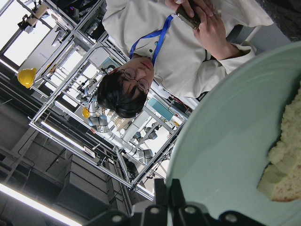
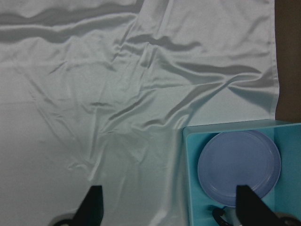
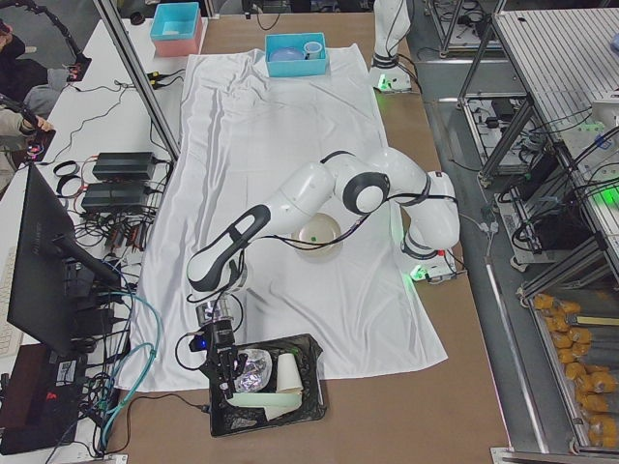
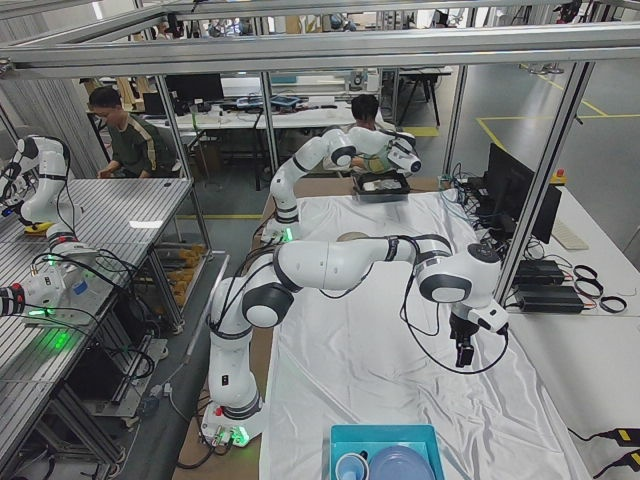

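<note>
My left gripper [image 3: 228,372] is shut on the rim of a pale green plate [image 1: 211,141], which is tilted steeply over a black-lined bin [image 3: 309,396]; a piece of bread [image 1: 284,174] is on the plate in the left wrist view. The bin holds crumpled foil [image 3: 256,367] and white items. My right gripper [image 4: 463,345] hangs over the white cloth, near a blue bin [image 2: 188,165] holding a blue plate [image 2: 239,165] and a mug; whether it is open is seen in the right wrist view, where its fingers stand wide apart.
A cream round dish [image 3: 319,232] sits on the cloth [image 3: 271,135], partly under the left arm. A monitor [image 3: 44,280] and cables line the left edge. A seated person [image 1: 164,61] is beyond the bin. The cloth's middle is mostly clear.
</note>
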